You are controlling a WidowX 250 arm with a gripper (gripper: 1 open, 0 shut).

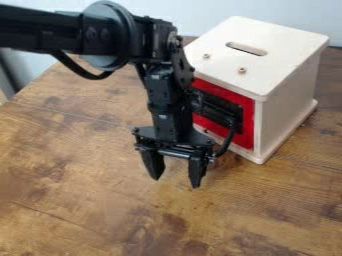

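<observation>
My black gripper (175,175) points down over the wooden table, its two fingers apart with nothing between them, in front and to the left of a pale wooden box (281,110). The box has a red front panel (242,107), partly hidden behind my arm, a slot on its top and two small fittings below the slot.
The brown table (94,200) is bare to the left and in the foreground. Its back edge runs behind the arm, with a light wall beyond.
</observation>
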